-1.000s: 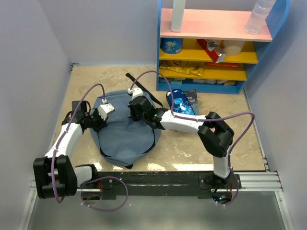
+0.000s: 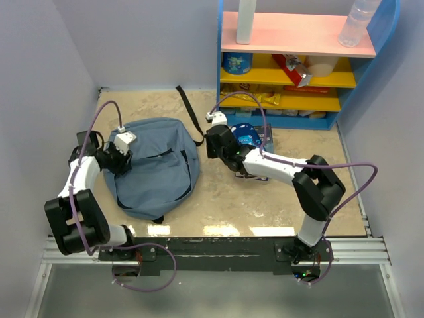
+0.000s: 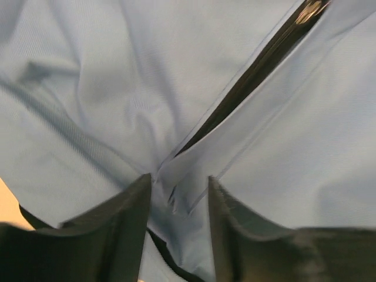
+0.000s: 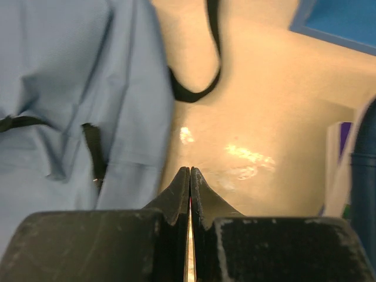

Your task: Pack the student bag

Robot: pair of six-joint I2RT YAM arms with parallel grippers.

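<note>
The grey-blue bag (image 2: 152, 179) lies open-side up on the left of the mat, a dark zip (image 3: 247, 88) showing on it. My left gripper (image 2: 121, 162) is at its upper-left part; in the left wrist view its fingertips stand apart over the fabric, part open. My right gripper is shut, empty, above the bare mat right of the bag. Books (image 4: 333, 153) and a dark blue case with lighter pattern (image 2: 245, 134) lie to the right, partly hidden under the right arm.
A blue shelf unit with pink and yellow boards (image 2: 298, 33) stands at the back right, holding packets and containers. A black strap (image 2: 190, 109) trails from the bag toward the back. Bare mat (image 2: 232, 205) lies at front centre and right.
The bag has shifted left across the mat with my left gripper. My right gripper has moved right, off the bag, toward the books.
</note>
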